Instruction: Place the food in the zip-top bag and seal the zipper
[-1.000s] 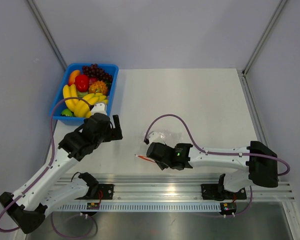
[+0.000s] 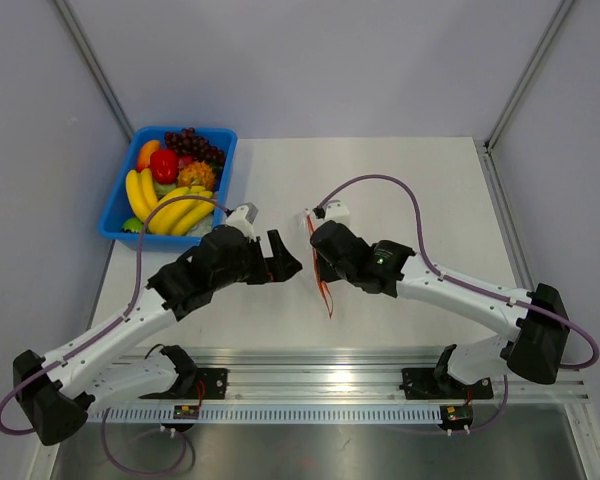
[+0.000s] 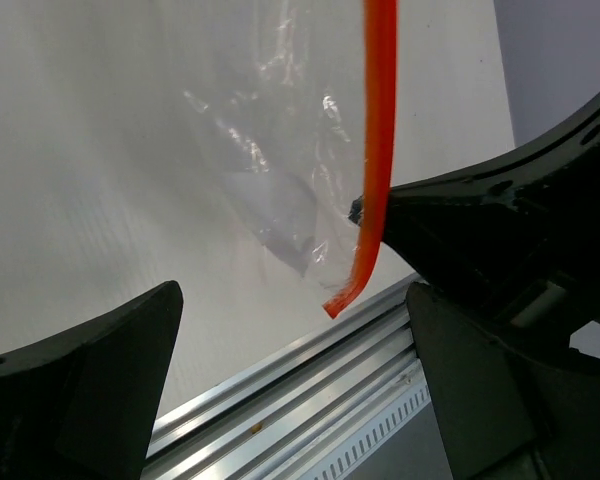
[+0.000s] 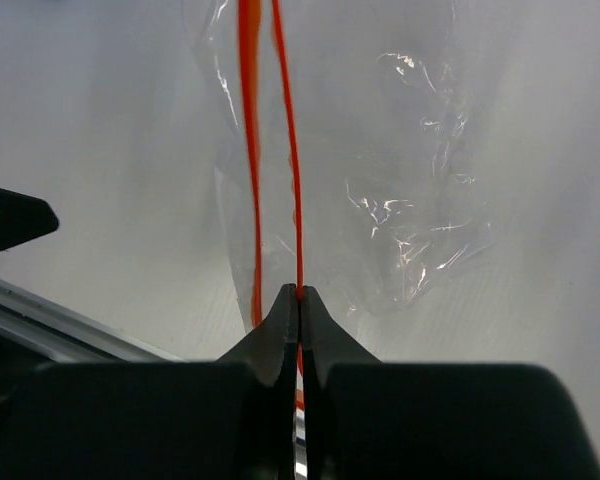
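The clear zip top bag (image 2: 316, 250) hangs upright with its red-orange zipper (image 3: 378, 130) facing my left gripper. My right gripper is shut on one red zipper strip, near the end toward the table's front edge; the other strip (image 4: 250, 150) stands slightly apart from it. To the left of the bag, my left gripper (image 2: 283, 252) is open, nothing between its fingers, and the zipper's loose end shows ahead of them in the left wrist view. The food, such as bananas (image 2: 185, 212), a red pepper (image 2: 164, 165) and dark grapes (image 2: 196, 146), lies in the blue basket (image 2: 107, 215).
That basket stands at the back left, close behind my left arm. Bare white table (image 2: 410, 180) spreads behind and right of the bag. A metal rail (image 2: 310, 360) runs along the front edge.
My right gripper has moved back from the front edge, turning the bag from flat on the table to upright. My left gripper has moved right toward the bag, staying open.
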